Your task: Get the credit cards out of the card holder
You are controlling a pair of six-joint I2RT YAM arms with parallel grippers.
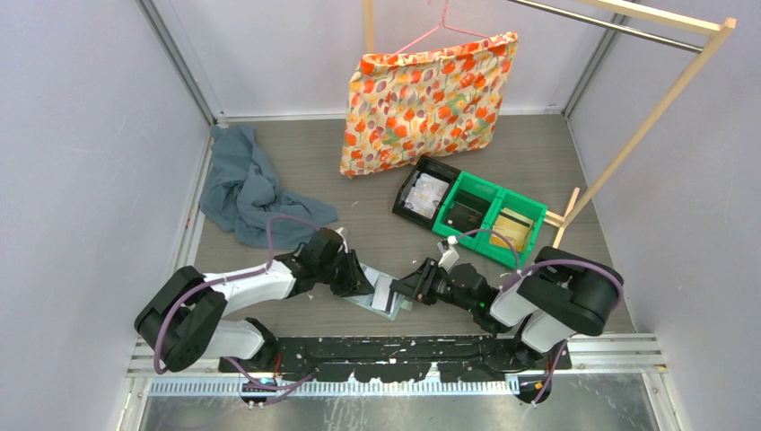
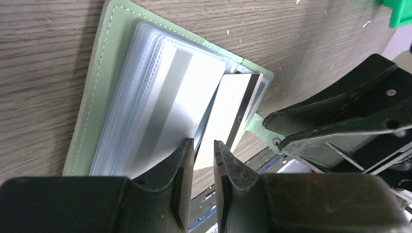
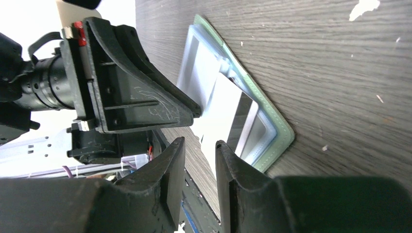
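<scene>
The pale green card holder (image 2: 87,111) lies open on the table, with clear plastic sleeves and a white card with a black stripe (image 2: 228,107), partly out of its sleeve. My left gripper is over the card, its fingertips a little apart; whether it touches the card is unclear. My right gripper is at the card's other end, fingertips apart, above or at the card's edge. In the top view the two grippers face each other across the holder (image 1: 392,310).
A green and black bin (image 1: 507,199) stands at the back right. A blue cloth (image 1: 242,189) lies at the left, and a floral bag (image 1: 422,108) hangs at the back. The table between the cloth and the bin is clear.
</scene>
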